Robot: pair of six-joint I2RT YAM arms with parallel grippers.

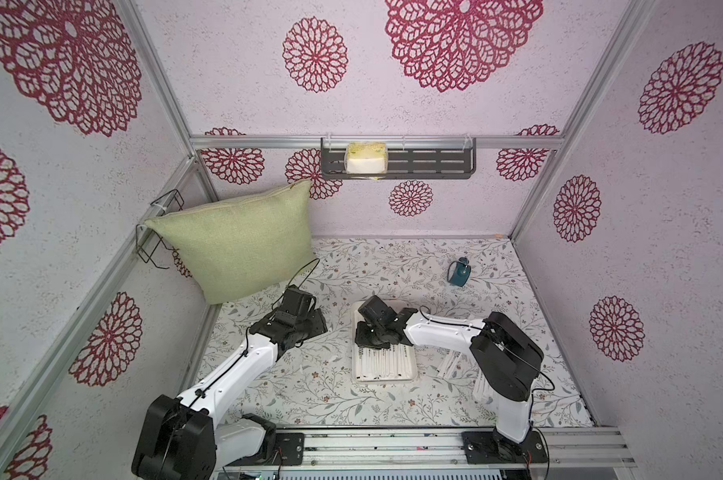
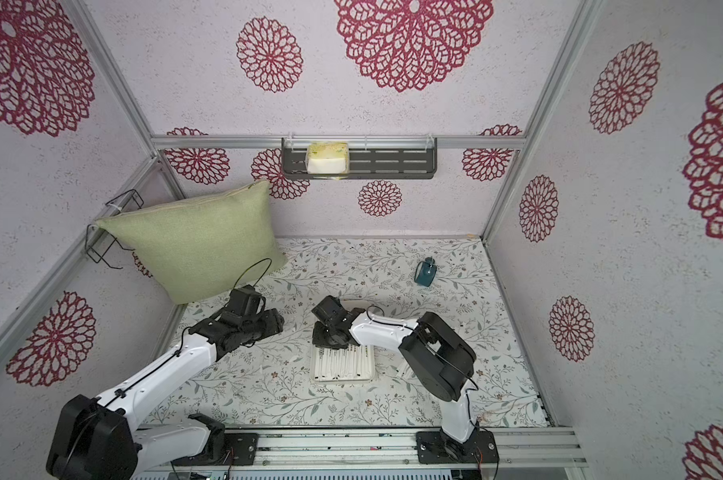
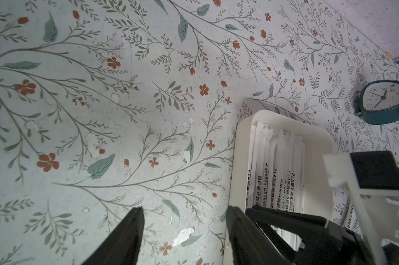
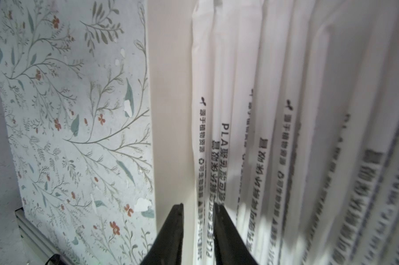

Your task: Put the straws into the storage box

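Observation:
The cream storage box point(image 1: 415, 369) lies mid-table, with a row of white paper-wrapped straws point(image 1: 381, 365) inside. My right gripper is over the box, its fingertips a narrow gap apart and pointing at the straws along the left wall. Wrapped straws point(image 4: 203, 132) show through that gap; whether a finger touches one I cannot tell. Outside the box, to its right, lie more loose straws point(image 1: 449, 364), partly behind the right arm. My left gripper hangs over bare table left of the box, fingers wide apart and empty.
A teal clock point(image 1: 459, 272) stands at the back right. The green cushion point(image 1: 241, 240) leans at the back left, and a dark shelf point(image 1: 425, 164) is fixed to the rear wall. Clear tabletop lies between the box and the clock.

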